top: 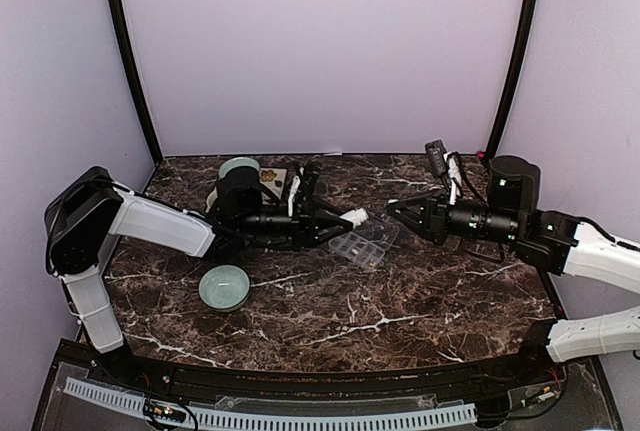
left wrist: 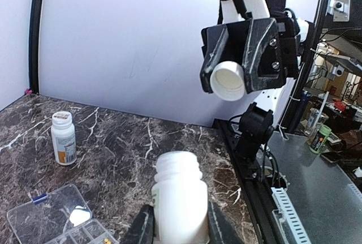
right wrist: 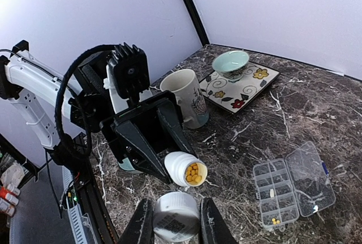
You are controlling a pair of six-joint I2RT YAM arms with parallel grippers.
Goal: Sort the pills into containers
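My left gripper (top: 338, 226) is shut on an uncapped white pill bottle (right wrist: 180, 167), tilted with its mouth toward the table's middle; yellow pills show inside. The bottle's body (left wrist: 180, 204) rises between my left fingers in the left wrist view. My right gripper (top: 402, 211) is shut on a white cap, whose hollow underside shows in the left wrist view. A gap separates the cap from the bottle. The clear pill organizer (right wrist: 275, 193) lies with its lid (right wrist: 310, 179) open. A white pill (right wrist: 272, 193) and some yellow pills (right wrist: 275, 221) sit in different compartments.
A second white bottle (left wrist: 64, 142) stands capped beyond the organizer. At the back left are a mug (right wrist: 186, 94) and a green bowl (right wrist: 231, 63) on a flowered tray (right wrist: 257, 85). Another green bowl (top: 224, 288) stands front left. The front table is clear except for the green bowl at left.
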